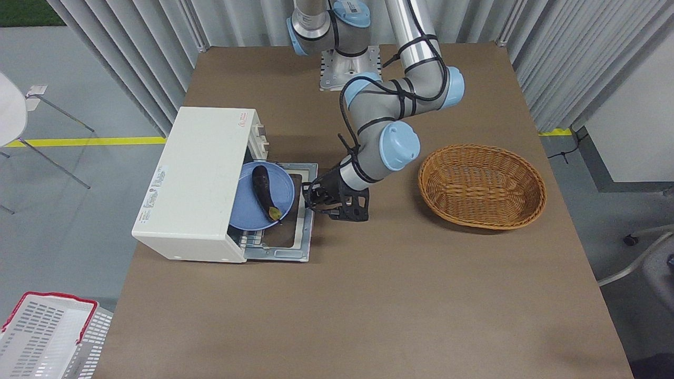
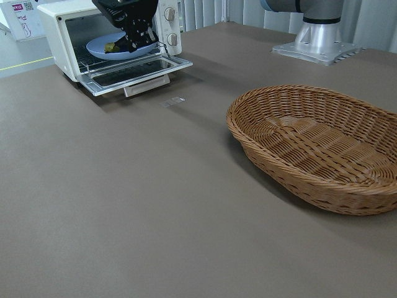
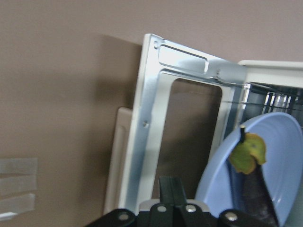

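A white toaster oven (image 1: 180, 183) has its door (image 3: 142, 123) lowered flat. A blue plate (image 1: 243, 208) rests across oven and door, holding a dark eggplant (image 1: 260, 189) with a yellow-green top (image 3: 248, 153). My black gripper (image 1: 335, 199) hangs just right of the plate and door in the front view. In the wrist view its fingers (image 3: 170, 189) show at the bottom edge beside the plate, pressed together, with nothing visible between them.
An empty wicker basket (image 1: 481, 186) sits to the right on the table (image 1: 404, 303). The near table area is clear. A white basket (image 1: 44, 335) stands off the table at lower left.
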